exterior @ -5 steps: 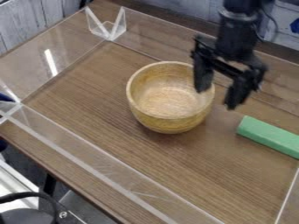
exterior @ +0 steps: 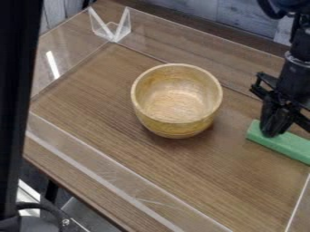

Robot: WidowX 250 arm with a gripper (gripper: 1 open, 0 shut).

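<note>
A black gripper (exterior: 274,122) is low at the right edge, its tip over the near end of a green block (exterior: 285,146) on the wooden table, appearing to touch it or hover just above. The fingers look shut; nothing shows between them. A round tan bowl (exterior: 176,99) sits at the middle, left of the gripper.
A small white angular object (exterior: 111,27) stands at the back left. The table (exterior: 145,177) is clear in front of and left of the bowl. A dark post borders the left edge, with tiled wall at the back right.
The arm has moved from above and behind the bowl down and rightward to the green block. The bowl and block look roughly where they were.
</note>
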